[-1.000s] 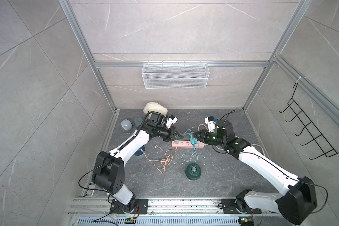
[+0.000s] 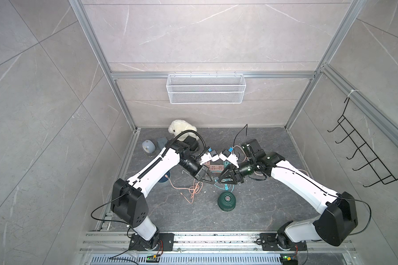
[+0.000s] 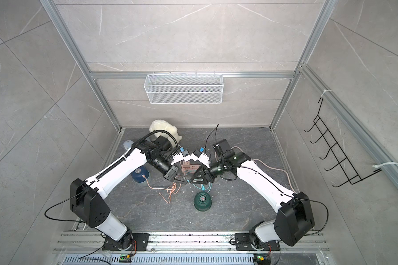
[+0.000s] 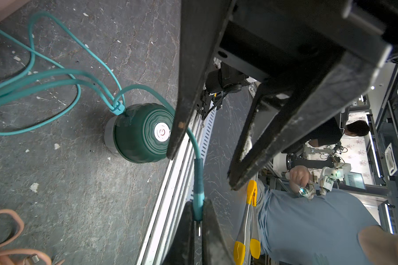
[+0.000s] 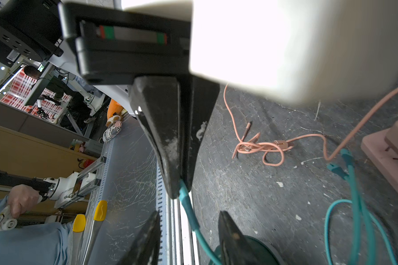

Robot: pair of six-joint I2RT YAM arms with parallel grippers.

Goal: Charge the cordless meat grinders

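Note:
The dark green grinder point(image 2: 226, 201) stands on the grey table in front of both arms, its power button point(image 4: 162, 132) showing in the left wrist view. Behind it my left gripper is shut on the slim plug end point(image 4: 198, 181) of a teal cable. In the right wrist view, that plug point(image 5: 185, 201) sticks out from the left fingertips. My right gripper is part open close by, the teal cable passing near its fingers without being pinched. A blue grinder point(image 3: 139, 173) stands at the left, an orange-pink cable reaching it.
A pink power strip point(image 2: 216, 168) lies behind the grippers, partly covered. Tangled orange-pink cable point(image 2: 194, 190) lies left of the green grinder. A white plush toy point(image 2: 181, 127) and a grey-blue object point(image 2: 148, 146) stand farther back. The table's right side is mostly clear.
Both grippers have come forward and close together above the area behind the green grinder. The right moved left and forward, the left right and forward. The green grinder has not moved.

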